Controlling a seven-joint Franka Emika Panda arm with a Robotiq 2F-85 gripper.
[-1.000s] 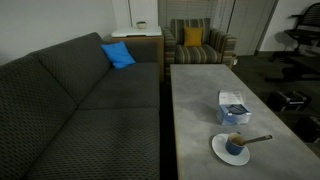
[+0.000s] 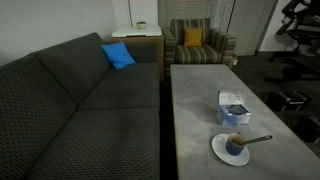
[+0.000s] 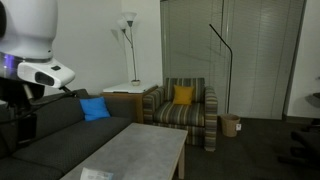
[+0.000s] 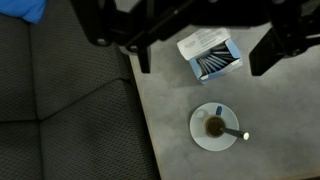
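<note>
My gripper is open above the table, its two dark fingers wide apart with nothing held. Beneath it in the wrist view, an open blue-and-white box [image 4: 217,62] contains several slim packets, its white lid flap folded back. Close to the box, a blue cup [image 4: 215,126] of dark liquid stands on a white saucer [image 4: 208,143]. A spoon [image 4: 236,133] leans out of the cup. Exterior view 1 shows the box [image 2: 234,108] behind the cup [image 2: 235,145]. The white arm and dark gripper [image 3: 20,122] fill the left of exterior view 2.
The grey table [image 2: 195,100] is mostly bare beyond the box. A dark sofa [image 2: 90,120] with a blue pillow [image 2: 118,55] runs along its left side. A striped armchair [image 2: 197,42] with a yellow pillow [image 2: 192,37] stands at the far end.
A dark shape, perhaps part of my arm or gripper, has come into exterior view 1 at the upper right edge. The box, cup and saucer have not moved.
</note>
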